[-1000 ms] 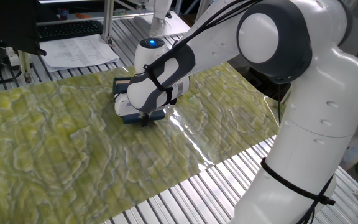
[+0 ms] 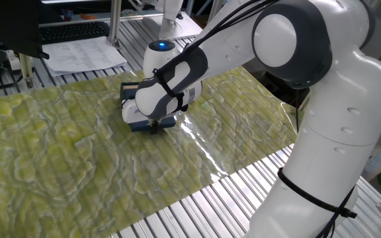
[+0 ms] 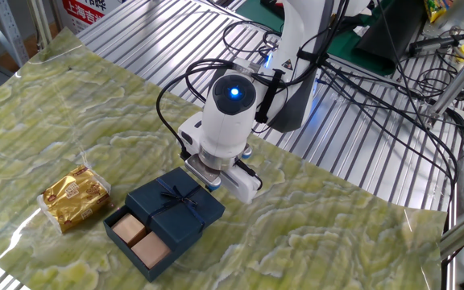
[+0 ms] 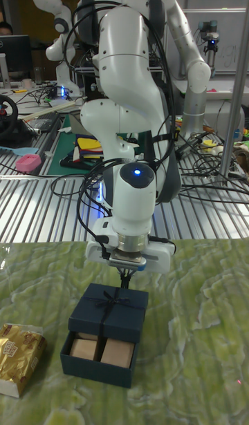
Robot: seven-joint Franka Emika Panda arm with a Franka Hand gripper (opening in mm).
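A dark blue gift box stands on the green marbled sheet, holding two tan blocks in its exposed front part. Its lid, tied with a dark ribbon bow, lies shifted back over the rear of the box. My gripper points down at the lid's rear edge. Its dark fingers look close together there, but whether the lid's edge is between them is unclear. In exterior view 1 the wrist covers most of the box, leaving a strip of the lid showing by the fingertips.
A shiny gold packet lies beside the box, a short gap away. The marbled sheet is bare over wide areas. Papers and a keyboard rest beyond its edge. Cables hang around the arm.
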